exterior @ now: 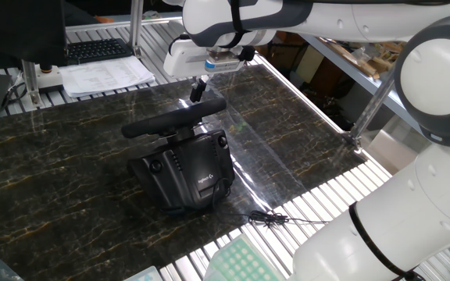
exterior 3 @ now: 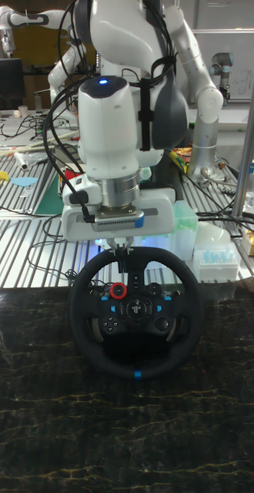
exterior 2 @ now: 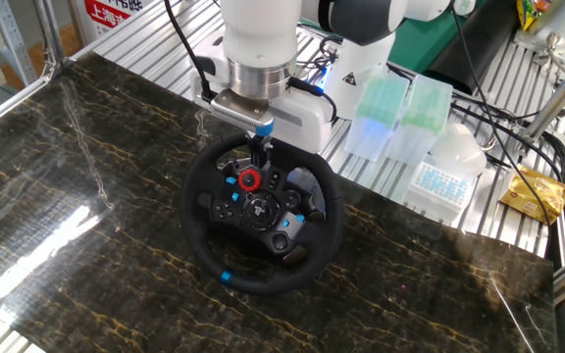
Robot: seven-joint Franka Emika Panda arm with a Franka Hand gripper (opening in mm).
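Observation:
A black steering wheel (exterior 2: 331, 211) with blue buttons and a red-ringed dial (exterior 2: 250, 179) faces up at a tilt. In exterior view 1 its rim (exterior: 155, 124) is seen edge-on, attached to a bulky black base (exterior: 190, 173) on the table. Above the upper part of the wheel hangs my gripper (exterior 2: 258, 157), its dark fingers pointing down near the red-ringed dial. Exterior view 3 has the gripper (exterior 3: 125, 267) just above that dial, at the top of the rim. The fingers are small and close together there; whether they touch anything is unclear, as is the gap between them.
Dark marbled tabletop (exterior 2: 116, 255) lies clear around the wheel. A coiled black cable (exterior: 267, 218) rests at the table's edge. Translucent boxes (exterior 2: 378, 118) and a white tip rack (exterior 2: 440, 186) stand beside the arm's base. Papers (exterior: 106, 76) and a keyboard (exterior: 98, 51) lie beyond the tabletop.

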